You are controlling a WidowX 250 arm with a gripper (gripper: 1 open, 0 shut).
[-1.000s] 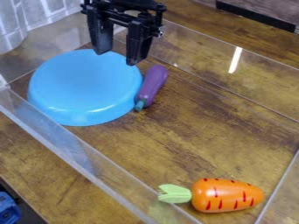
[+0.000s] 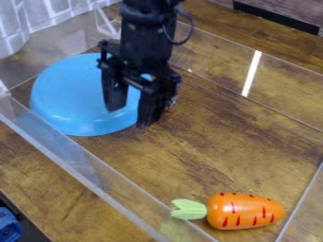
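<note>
The black gripper (image 2: 132, 102) hangs low over the right part of a light blue plate (image 2: 60, 95), its fingers pointing down; whether it is open or shut is unclear. The purple eggplant seen earlier is almost wholly hidden behind the gripper. An orange toy carrot (image 2: 243, 210) with a pale green top lies on the wooden surface at the lower right.
Clear plastic walls run along the left, back and right of the wooden work area (image 2: 221, 142). The middle and back right of the wood are free. A small blue object (image 2: 8, 225) sits outside at the lower left.
The gripper has come down and forward from above the back of the plate, now covering the eggplant and the plate's right part. The carrot and plate appear unmoved.
</note>
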